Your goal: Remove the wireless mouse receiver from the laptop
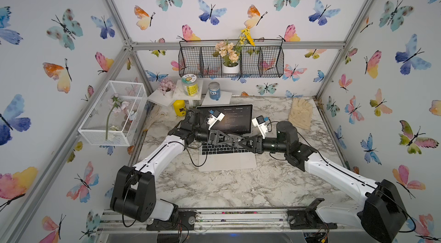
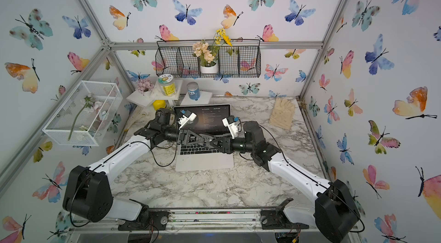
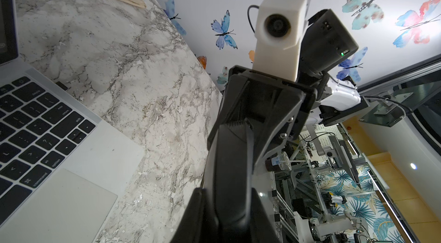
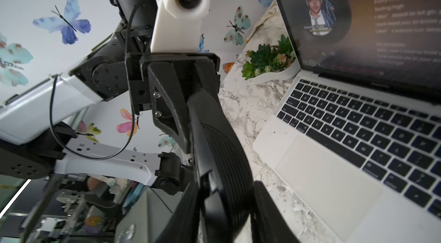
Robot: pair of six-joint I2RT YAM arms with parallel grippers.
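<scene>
Over the keyboard of the open laptop [image 1: 227, 162], my two grippers face tip to tip. My left gripper [image 1: 233, 140] is shut; what lies between its fingers is hidden by the overlapping dark parts. Facing it, my right gripper [image 1: 242, 142] stands part open, its blurred fingertips spread around the left gripper's tip in the right wrist view. Whether they touch cannot be told. At the laptop's right edge a small black piece [image 3: 61, 85] sits beside the keyboard in the left wrist view; it may be the receiver or an adapter. No other receiver can be made out.
A potted succulent [image 4: 271, 59] stands left of the laptop. Behind are a yellow-labelled can [image 1: 190, 86] and a blue jar [image 1: 214, 90] on small stands. A beige glove [image 1: 301, 113] lies at the back right. The marble table is clear in front and to the right.
</scene>
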